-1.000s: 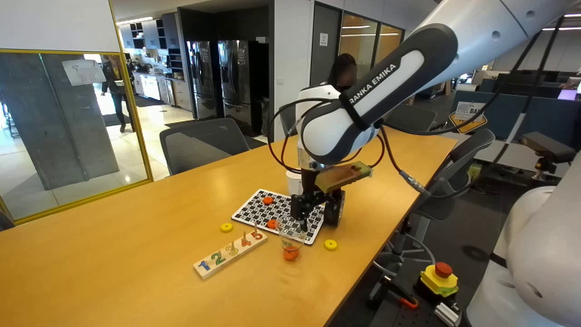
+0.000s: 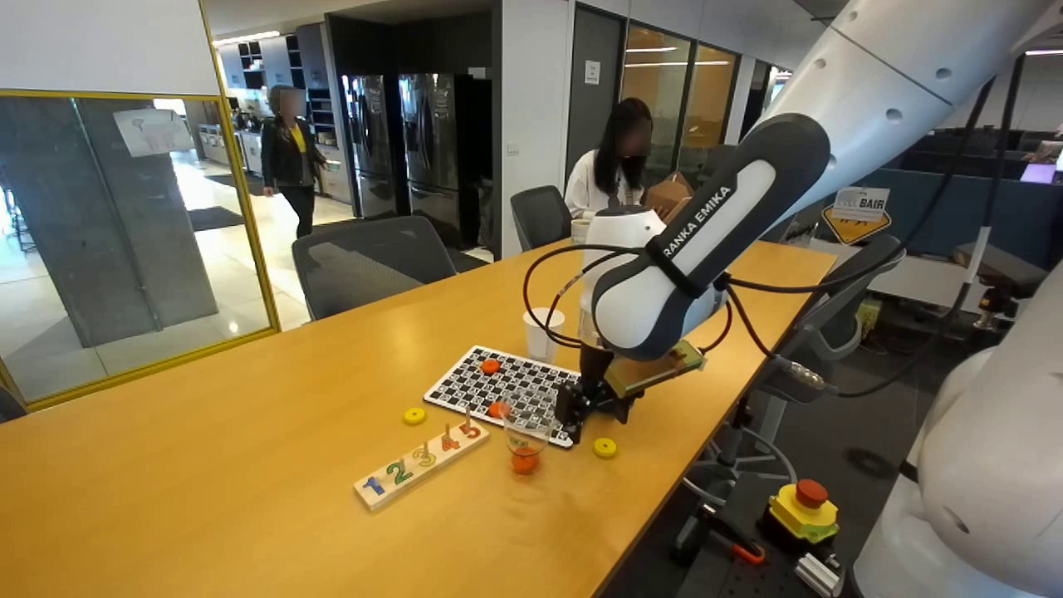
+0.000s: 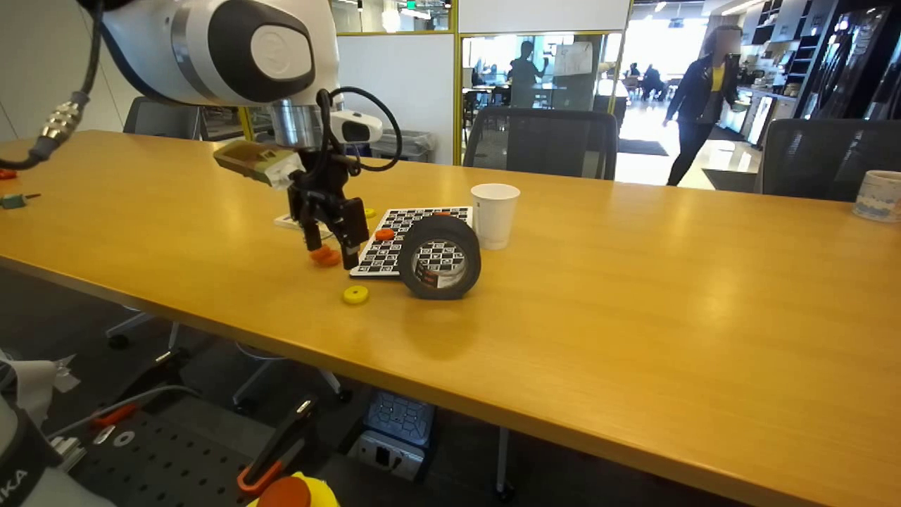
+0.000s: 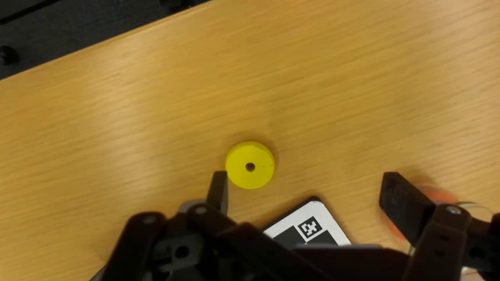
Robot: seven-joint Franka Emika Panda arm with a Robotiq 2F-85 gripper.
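My gripper hangs low over the near corner of the checkered board, open with nothing between its fingers. A yellow ring lies flat on the table close to the left finger in the wrist view; whether they touch I cannot tell. Near the right finger is a clear cup, partly hidden there. In exterior view 1 that clear cup stands with orange rings at its bottom. Another yellow ring lies left of the board, and two orange rings rest on the board.
A numbered peg base sits left of the clear cup. Behind the board stands a white cup. A black tape roll stands upright at the board's edge. The table's near edge is close to the yellow ring; much of the table is bare.
My gripper has come down and toward the near yellow ring, its wrist tilting. The clear cup sits slightly further left. In the background, people have moved.
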